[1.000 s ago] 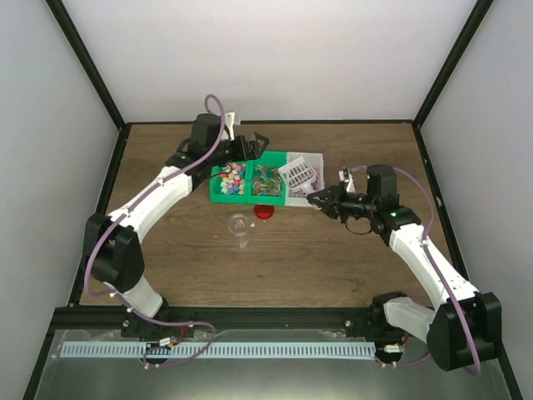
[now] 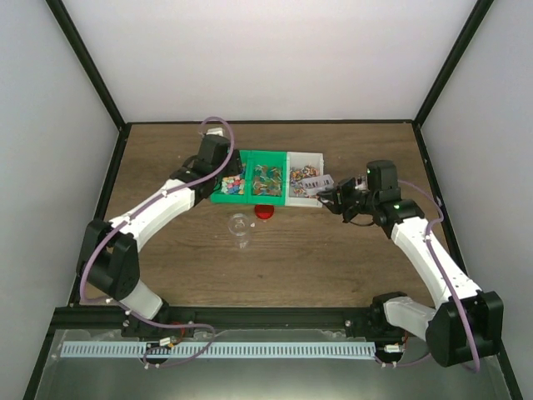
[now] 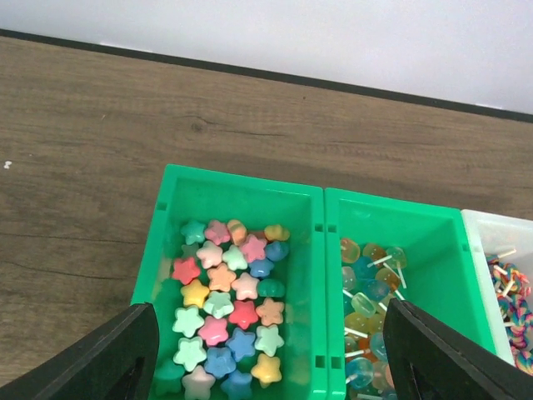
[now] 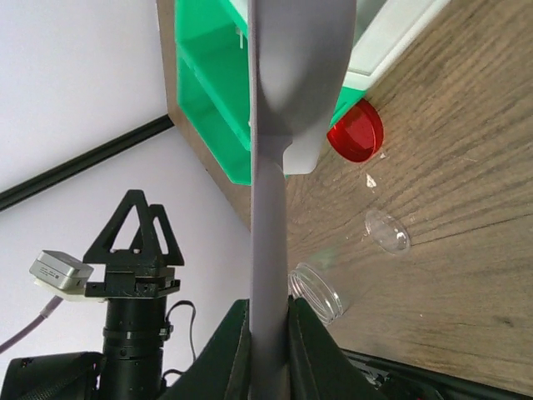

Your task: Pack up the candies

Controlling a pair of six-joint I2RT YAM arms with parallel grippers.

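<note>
My right gripper is shut on the handle of a pale scoop (image 4: 279, 167). In the top view, the scoop's slotted head (image 2: 317, 185) is over the front right part of the white bin (image 2: 304, 157), partly hiding its striped candies (image 2: 297, 178). My left gripper stands open above the green bins, its fingers (image 3: 108, 350) wide apart with nothing between them. Below it are star-shaped candies (image 3: 221, 308) in the left green bin (image 3: 241, 183) and round lollipops (image 3: 366, 292) in the middle green bin (image 3: 391, 204). A clear jar (image 2: 241, 225) is in front of the bins.
A red lid (image 2: 264, 212) lies just in front of the middle bin. Near the jar is a clear oval patch (image 4: 387, 232), object or reflection, I cannot tell. Table to the front right is bare.
The left gripper has moved back and left-forward, from behind the middle bin to above the left one. The scoop has swung right and turned, uncovering more of the white bin; its handle stays gripped.
</note>
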